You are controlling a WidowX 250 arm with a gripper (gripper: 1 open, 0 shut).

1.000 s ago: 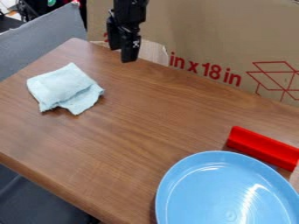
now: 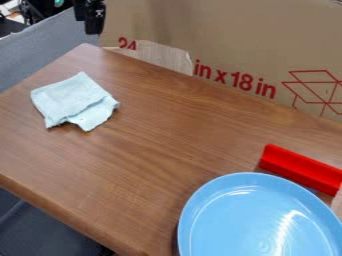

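Note:
My gripper [image 2: 91,14] is only partly in view at the top left edge, dark and raised above the back left of the table; it is too small and cut off to make out its fingers well. A folded pale blue cloth [image 2: 74,100] lies on the wooden table at the left. A light blue plate [image 2: 254,225] sits at the front right, with a red block [image 2: 301,168] lying just behind it.
A cardboard box wall [image 2: 214,40] stands along the back edge of the table [image 2: 160,150]. A grey surface lies off the left edge. The middle of the table is clear.
My gripper has moved up and to the left, mostly out of the frame. The cloth, plate and red block have not moved.

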